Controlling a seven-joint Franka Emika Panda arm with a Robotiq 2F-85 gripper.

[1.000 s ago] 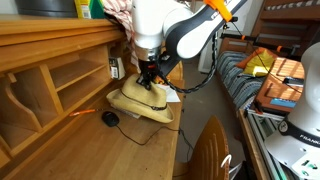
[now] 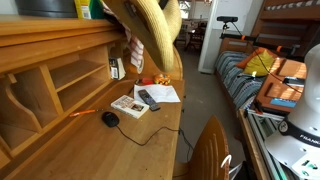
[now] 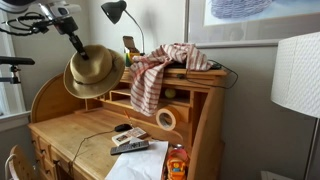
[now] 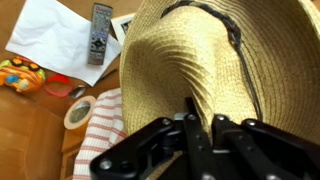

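A straw hat with a dark braided band hangs in the air above the desk, held by its crown. In exterior view 2 the hat (image 3: 95, 72) is tilted below my gripper (image 3: 78, 46), which is shut on it. The wrist view shows the hat (image 4: 165, 65) filling the middle and right, its crown pinched between the dark fingers. At the top of exterior view 1 only part of the hat (image 2: 152, 30) shows, near the camera; the gripper is out of that frame.
On the desk (image 2: 85, 155) lie a black mouse (image 2: 110, 119) with its cable, a book (image 2: 129, 106), a remote (image 2: 148, 99) and white paper (image 2: 165, 93). A striped cloth (image 3: 150, 80) drapes over the shelf beside a tape roll (image 3: 166, 119). The desk's front is clear.
The hat has risen off the desk with my gripper and come up close to the exterior view 1 camera. The book, remote and paper that it covered are now in sight.
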